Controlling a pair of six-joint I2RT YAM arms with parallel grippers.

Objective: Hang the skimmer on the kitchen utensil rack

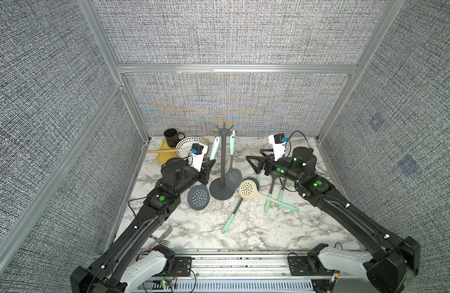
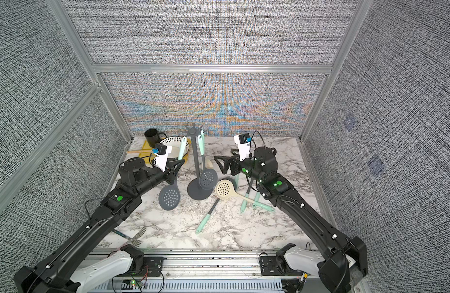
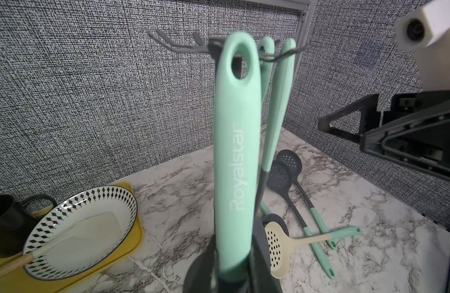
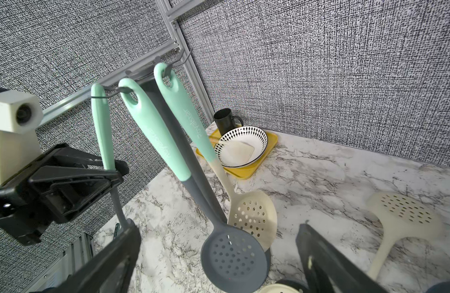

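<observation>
A dark skimmer with a mint handle (image 3: 237, 161) is upright in my left gripper (image 1: 207, 168), which is shut on it. Its perforated head (image 1: 198, 197) hangs below. In the right wrist view the top of this handle (image 4: 102, 127) is beside a hook of the grey rack (image 4: 151, 73); whether the hook passes through its hole I cannot tell. Two other utensils, a dark skimmer (image 4: 234, 258) and a cream one (image 4: 254, 214), hang on nearby hooks. My right gripper (image 1: 253, 165) stands open and empty, to the right of the rack.
Several loose utensils, among them a cream ladle (image 1: 248, 189), lie right of the rack's base (image 1: 216, 189). At the back left are a black mug (image 1: 171, 137), a patterned bowl (image 3: 132, 210) and a yellow tray (image 3: 137, 239). The front middle is mostly clear.
</observation>
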